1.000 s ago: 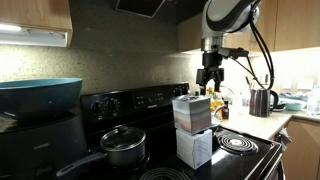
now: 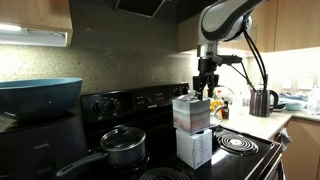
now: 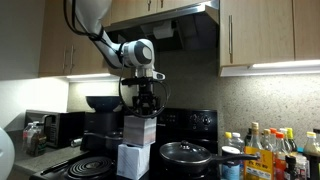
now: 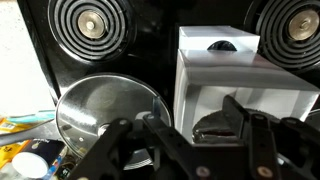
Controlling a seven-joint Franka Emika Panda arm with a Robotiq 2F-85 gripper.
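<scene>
My gripper [image 2: 205, 90] hangs just above an open-topped grey-white box [image 2: 191, 116], which rests on a second white box [image 2: 195, 149] on the stove. In exterior view 2 the gripper [image 3: 144, 108] is again right over the upper box [image 3: 139, 131]. From the wrist view, the fingers [image 4: 232, 108] stand apart, one over the box opening and one near its left wall. Inside the box lies a dark, rounded object [image 4: 214, 125], partly covered by the gripper. Nothing shows held between the fingers.
A lidded pan [image 2: 124, 147] sits on the stove beside the boxes. A large blue bowl [image 2: 40, 97] stands at the left. Bottles [image 3: 265, 152] crowd the counter in exterior view 2. Two burners are bare.
The gripper has shifted slightly down and left toward the upper box's top. The boxes and pan have not moved.
</scene>
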